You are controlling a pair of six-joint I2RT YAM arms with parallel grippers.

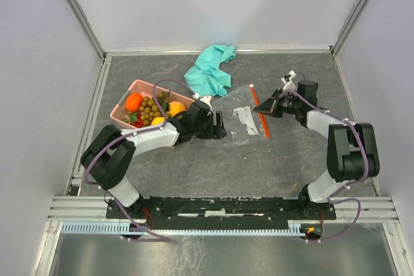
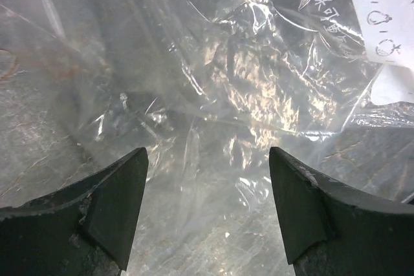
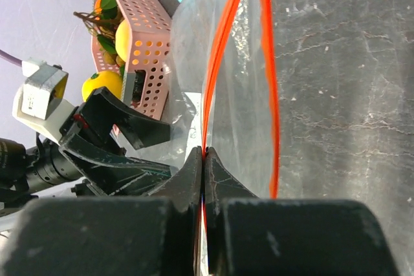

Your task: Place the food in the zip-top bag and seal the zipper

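Observation:
A clear zip top bag (image 1: pixel 226 130) with a white label and an orange zipper (image 1: pixel 253 95) lies mid-table. In the right wrist view my right gripper is shut on one orange edge of the bag's mouth; the other orange strip (image 3: pixel 270 95) stands apart from it to the right. My left gripper is open over the bag's closed end, with clear film (image 2: pixel 194 185) showing between and beyond its fingers. Food sits in the pink basket (image 1: pixel 139 86): an orange (image 1: pixel 133 102), green grapes (image 1: pixel 150 109) and yellow fruit (image 1: pixel 176 107). No food shows in the bag.
A turquoise cloth (image 1: pixel 208 72) lies behind the bag, near the back wall. The basket stands left of the bag, close by the left arm. Bare grey table (image 1: pixel 213 172) extends in front.

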